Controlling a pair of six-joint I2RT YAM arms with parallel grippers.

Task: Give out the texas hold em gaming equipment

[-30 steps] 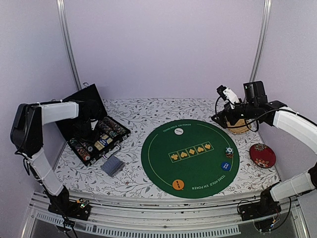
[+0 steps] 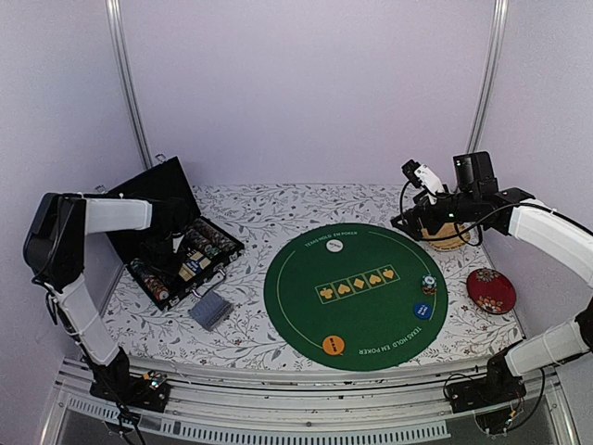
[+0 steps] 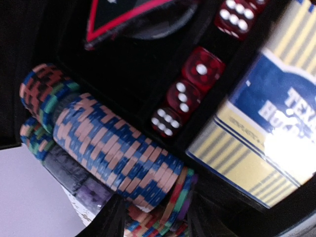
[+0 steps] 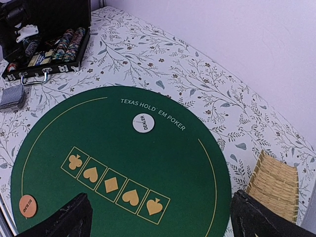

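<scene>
My left gripper [image 2: 167, 255] is down in the black chip case [image 2: 219, 269] at the left. In the left wrist view its fingertips [image 3: 118, 217] sit at the near end of rows of striped chips [image 3: 113, 148], partly spread; whether they grip any is unclear. Red dice [image 3: 197, 74] and a Texas Hold'em card box [image 3: 256, 133] lie beside them. My right gripper [image 2: 408, 222] hangs open over the mat's back right. The green mat [image 4: 113, 148] carries a white dealer button [image 4: 143, 123], an orange blind button [image 2: 333, 345], a blue button [image 2: 422, 311] and chips [image 2: 428, 283].
A grey slab-like object [image 2: 210, 311] lies in front of the case. At the right are a woven wooden tray [image 4: 274, 180] and a red round item [image 2: 491, 290]. The table between case and back wall is clear.
My left arm has shifted slightly within the case. The right gripper has moved very slightly; the things on the table look unchanged.
</scene>
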